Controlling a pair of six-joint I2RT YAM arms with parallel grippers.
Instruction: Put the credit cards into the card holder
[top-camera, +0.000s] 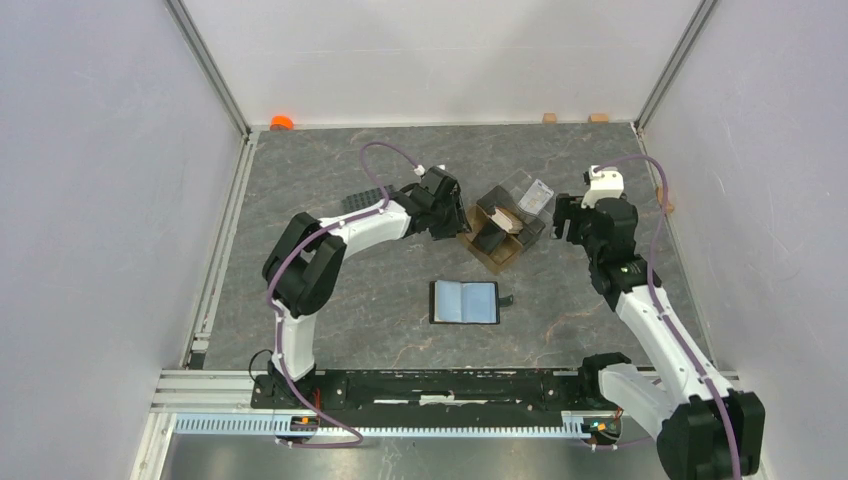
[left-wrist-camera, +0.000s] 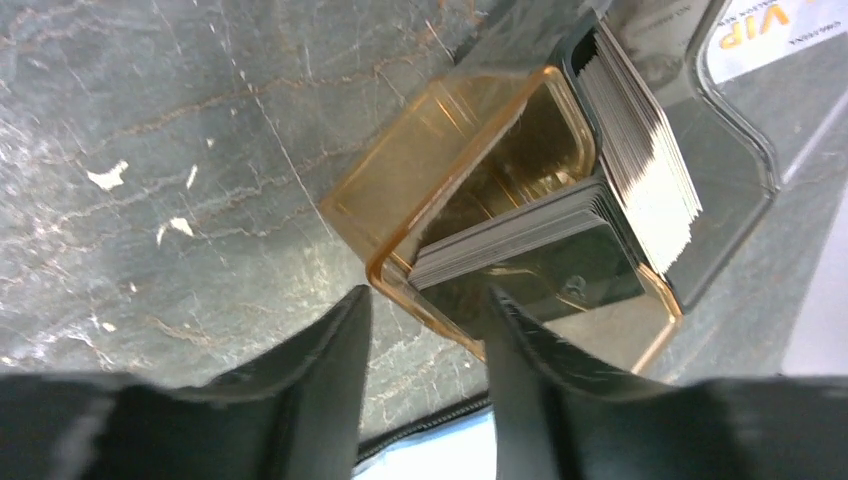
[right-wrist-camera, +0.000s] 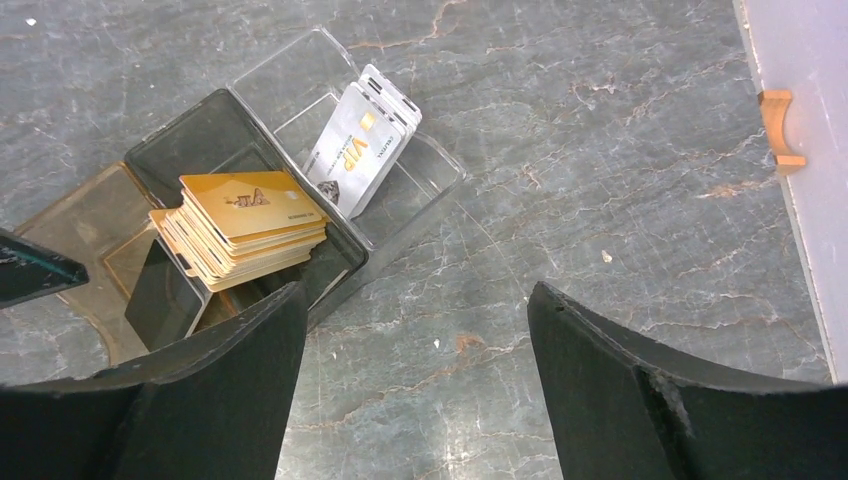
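Note:
The open card holder (top-camera: 465, 302), black-edged with pale blue inner pages, lies flat on the table; its edge shows at the bottom of the left wrist view. Dark cards (right-wrist-camera: 160, 300) stand in the amber bin (right-wrist-camera: 95, 205). A stack of gold cards (right-wrist-camera: 255, 210) fills the dark grey bin, and white VIP cards (right-wrist-camera: 360, 145) lean in the clear bin (right-wrist-camera: 305, 70). At the amber bin's left side, my left gripper has its fingers apart, nothing between them. My right gripper stands open and empty, right of the bins.
The joined bins (top-camera: 500, 228) sit right of the table's middle. Behind my left arm lies a dark ribbed object (top-camera: 362, 199). Grey table is free around the holder and toward the right wall, where an orange bracket (right-wrist-camera: 780, 130) sits.

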